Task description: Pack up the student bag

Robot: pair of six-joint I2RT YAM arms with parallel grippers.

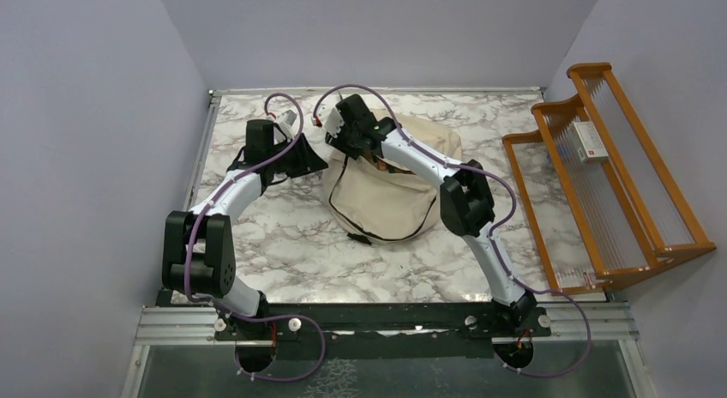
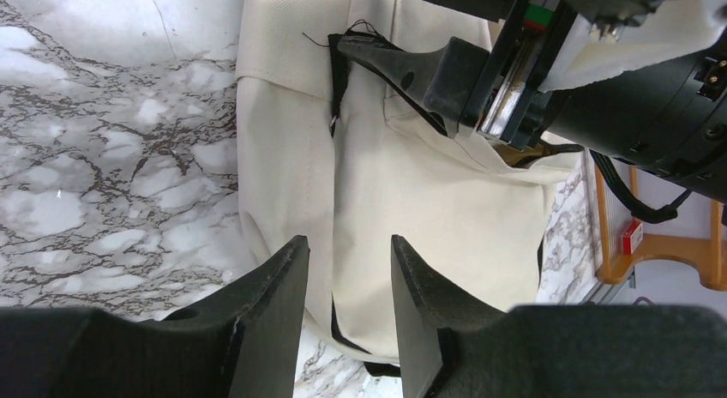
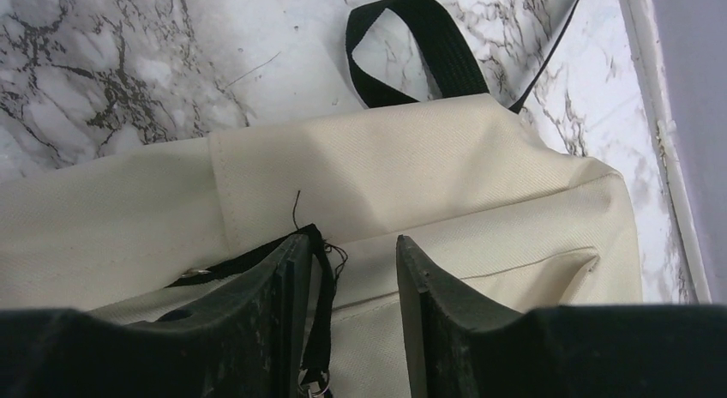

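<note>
A cream bag [image 1: 383, 202] lies on the marble table with its black-zippered opening partly spread. Its black zipper end [image 3: 319, 329], with loose threads, rises close to the left finger of my right gripper. That gripper is open over the bag's upper left edge, and I cannot tell whether the finger touches the tape. My left gripper hangs above the bag's left side, its fingers apart with only bag cloth beneath them. In the left wrist view the right gripper's dark finger [image 2: 403, 68] reaches to the zipper end. The bag's contents are mostly hidden under the right arm.
A wooden rack [image 1: 600, 183] stands at the right with a white box [image 1: 588, 141] on it. A black strap loop [image 3: 446, 51] sticks out past the bag's edge. Bare marble [image 1: 274, 252] lies to the bag's lower left.
</note>
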